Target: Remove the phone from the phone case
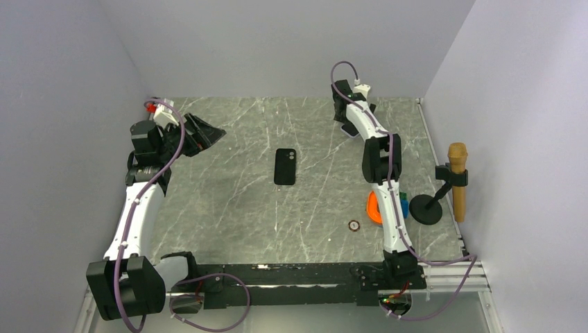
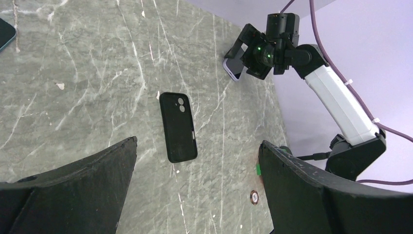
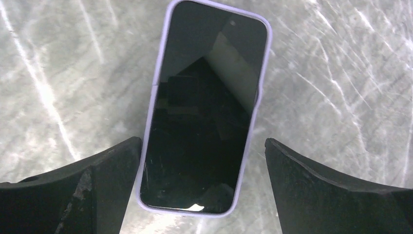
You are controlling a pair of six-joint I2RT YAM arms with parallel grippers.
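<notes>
Below my right gripper, a phone (image 3: 207,102) lies screen up, with a thin lavender rim around it that looks like a case. That gripper is open; its fingers stand left and right of the phone's lower half with nothing held. In the top view the phone (image 1: 351,130) is mostly hidden by the gripper, at the back right. A black phone case (image 2: 179,127) with a camera cutout lies mid-table; I cannot tell whether anything is in it. My left gripper (image 1: 211,137) hangs open above the left side of the table.
An orange ring-shaped object (image 1: 374,208) and a small round disc (image 1: 354,225) lie at the front right. A microphone on a stand (image 1: 426,209) stands by the right edge. A dark rounded corner of another object (image 2: 6,34) shows at the left wrist view's edge. Much of the table is bare.
</notes>
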